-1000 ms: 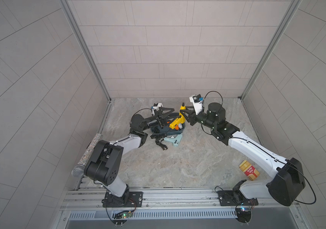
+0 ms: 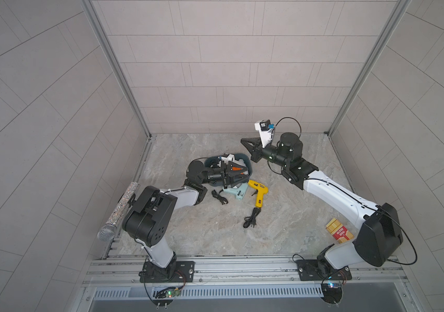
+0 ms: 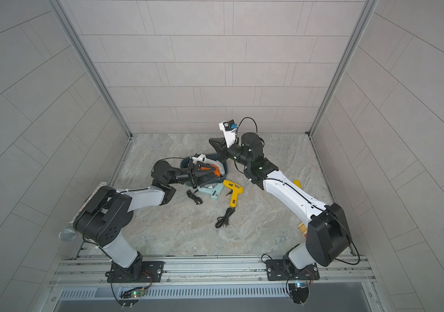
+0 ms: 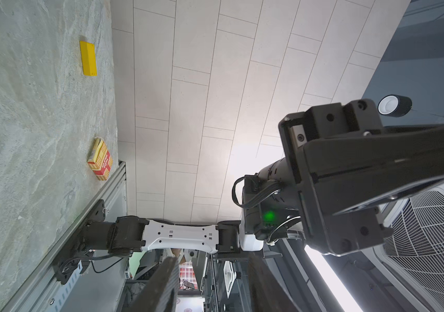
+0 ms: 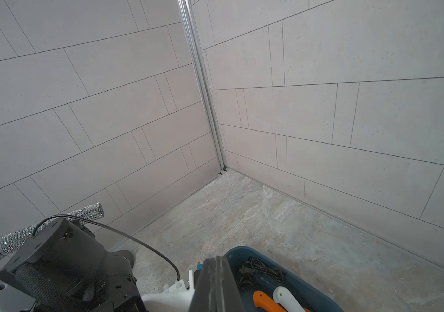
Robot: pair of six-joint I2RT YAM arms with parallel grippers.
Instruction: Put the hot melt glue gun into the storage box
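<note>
The yellow hot melt glue gun (image 2: pixel 259 192) lies on the table just in front of the dark teal storage box (image 2: pixel 249 162), its black cord bundled towards the front. No gripper touches it. My left gripper stands open over the box with nothing between its fingers; its arm covers part of the box in both top views. Behind and right of it, higher up, my right gripper is shut, its fingertips together and nothing between them. Orange and white items show inside the box in the right wrist view.
A pale teal tool (image 2: pixel 237 190) with a black cord (image 2: pixel 219 196) lies by the box's front edge, left of the glue gun. A red and yellow carton (image 2: pixel 339 230) sits at the front right, and a yellow block (image 4: pixel 88 58) behind it. The front middle is clear.
The glue gun, earlier in my right gripper above the box, now lies on the table before it. As the fingers of my right gripper came together, they missed the glue gun. My right gripper has shut empty; the left has moved slightly right and turned.
</note>
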